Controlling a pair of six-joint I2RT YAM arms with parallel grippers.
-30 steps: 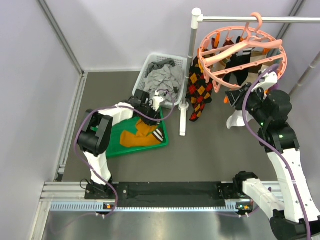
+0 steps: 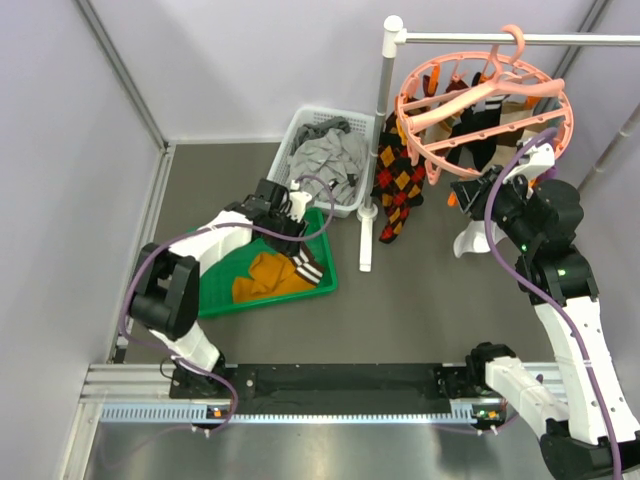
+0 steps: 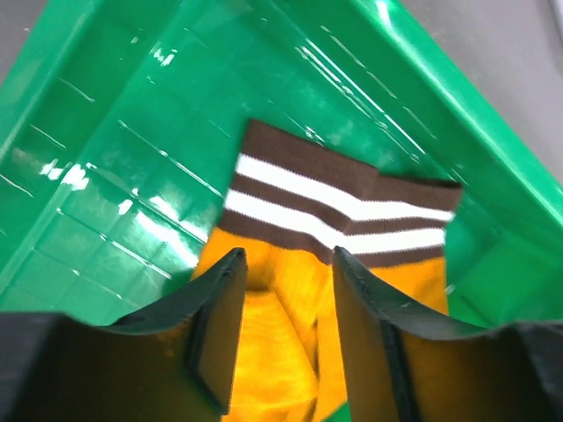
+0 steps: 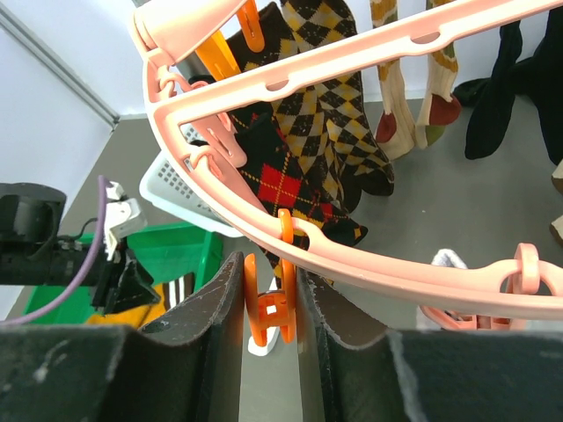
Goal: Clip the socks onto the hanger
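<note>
Inside the green bin point(image 2: 210, 296) lies a mustard sock point(image 2: 268, 283) with a brown-and-white striped cuff point(image 3: 303, 207). My left gripper points down over the sock, its fingers apart. Mustard fabric shows between and below the fingertips; whether they touch it, I cannot tell. The pink round hanger point(image 2: 408, 112) is at the upper right, with several socks on it. My right gripper is shut on an orange clip point(image 4: 268, 309) at the hanger's rim. No sock shows in that clip.
A white basket point(image 2: 284, 150) of grey cloth stands behind the bin. An argyle sock point(image 2: 398, 185) hangs beside the rack's white pole point(image 2: 365, 240). The grey floor between the bin and my right arm is clear.
My left gripper has moved left over the bin, and the mustard sock lies slightly further left, with more of its striped cuff uncovered. The right arm and hanger look unchanged.
</note>
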